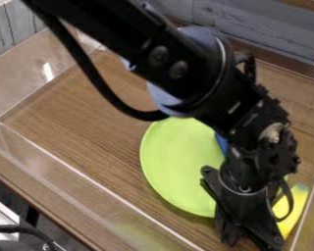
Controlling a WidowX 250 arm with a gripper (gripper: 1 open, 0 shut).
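The black gripper [245, 211] is low over the right front of the wooden surface, at the right rim of a green plate [173, 167]. Its fingers point down and look close together; whether anything is between them is hidden. A yellow object [293, 211] lies just right of the gripper, partly covered by it. A blue object on the plate is mostly hidden behind the arm.
The wooden surface [87, 132] is clear on the left. Clear walls [28, 74] edge it on the left and front, and a grey panelled wall stands at the back.
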